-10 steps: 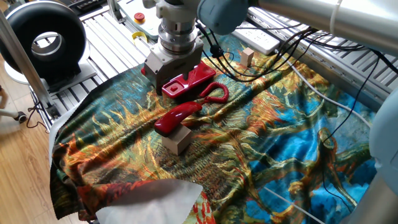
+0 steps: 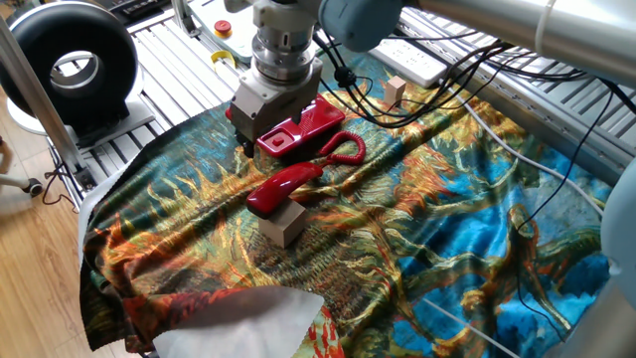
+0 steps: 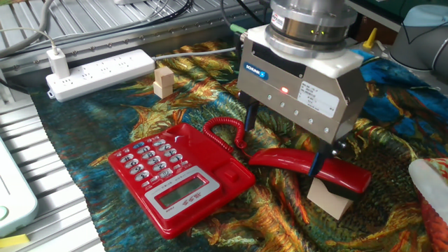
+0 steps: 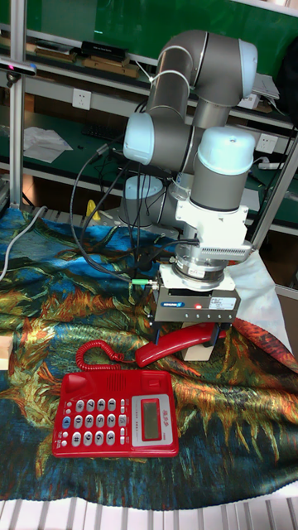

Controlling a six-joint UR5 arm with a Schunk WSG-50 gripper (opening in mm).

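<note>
A red telephone base (image 3: 185, 182) with a keypad and small display lies on the patterned cloth. Its red handset (image 3: 308, 162) is off the base, one end propped on a small wooden block (image 3: 327, 201); a red coiled cord (image 3: 225, 123) joins the two. My gripper (image 3: 283, 150) points down with its two fingers well apart, open, and nothing shows held between them. One finger overlaps the handset in exterior view 2. In exterior view 1 the gripper housing (image 2: 273, 107) appears beside the base and handset, so contact cannot be confirmed.
Another pair of small wooden blocks (image 3: 163, 82) stands near a white power strip (image 3: 101, 75). Black cables (image 2: 437, 104) hang from the arm. A black ring-shaped object (image 2: 70, 65) stands beyond the cloth. Much of the cloth (image 2: 397, 259) around the handset is bare.
The gripper has shifted and turned slightly over the last second, staying beside the phone base in exterior view 1. Phone base, handset and block have not moved.
</note>
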